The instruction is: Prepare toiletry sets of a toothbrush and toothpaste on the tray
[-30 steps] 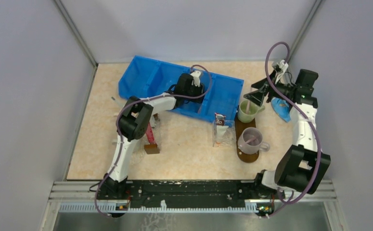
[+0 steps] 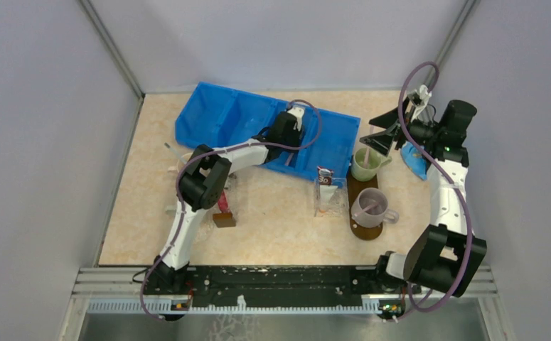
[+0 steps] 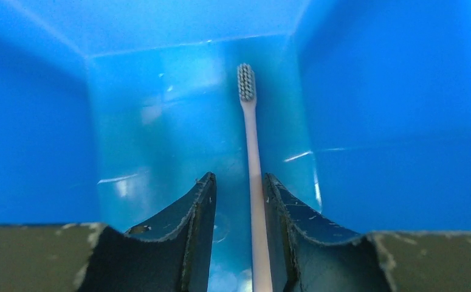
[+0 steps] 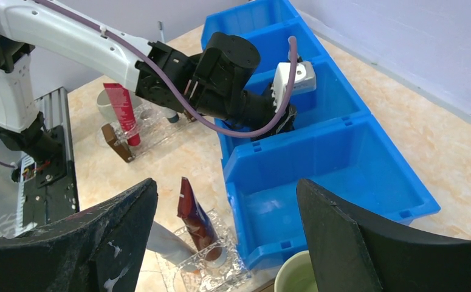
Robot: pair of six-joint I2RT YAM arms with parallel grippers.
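A pale toothbrush (image 3: 254,152) with dark grey bristles lies on the floor of one compartment of the blue tray (image 2: 333,145). My left gripper is inside that compartment, its fingers apart on either side of the handle. The handle runs close to the right finger (image 3: 277,225), and a clear gap shows on its left. Over the green cup (image 2: 361,172), which has a pale toothbrush handle in it, my right gripper is open and empty. Brown (image 4: 197,216) and white (image 4: 169,244) toothpaste tubes stand in a clear holder (image 2: 331,202).
A grey mug (image 2: 372,207) with a pink handle inside shares the brown board with the green cup. On the left, a red tube (image 4: 122,112) stands in another clear holder. A blue cloth (image 2: 414,162) lies under the right arm. The table's front middle is clear.
My left gripper has moved slightly right within the tray, and the toothbrush handle below it has shifted a little left lately. The right arm has moved slightly to the right.
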